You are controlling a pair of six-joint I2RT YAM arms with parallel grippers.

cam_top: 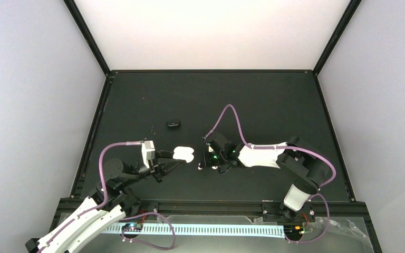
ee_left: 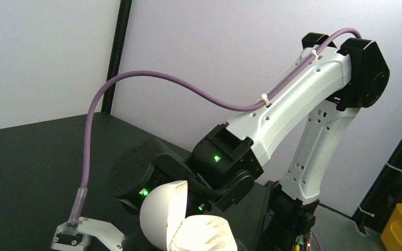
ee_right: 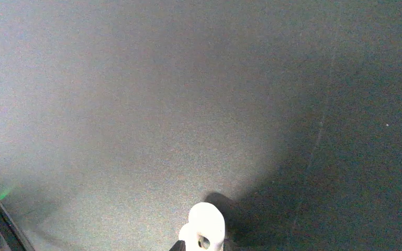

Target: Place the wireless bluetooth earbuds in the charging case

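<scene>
The white charging case [cam_top: 183,154] is held in the air by my left gripper [cam_top: 175,159], which is shut on it; in the left wrist view its lid [ee_left: 159,214] stands open and the inner seats [ee_left: 203,235] face up. Just right of the case, my right gripper [cam_top: 204,164] points downward over the table. In the right wrist view a small white earbud [ee_right: 207,222] shows at the bottom edge by its fingertips; I cannot tell whether they grip it.
A small black object [cam_top: 173,123] lies on the dark mat [cam_top: 216,87] behind the case. The back of the mat is clear. A yellow container [ee_left: 401,227] shows at the right in the left wrist view.
</scene>
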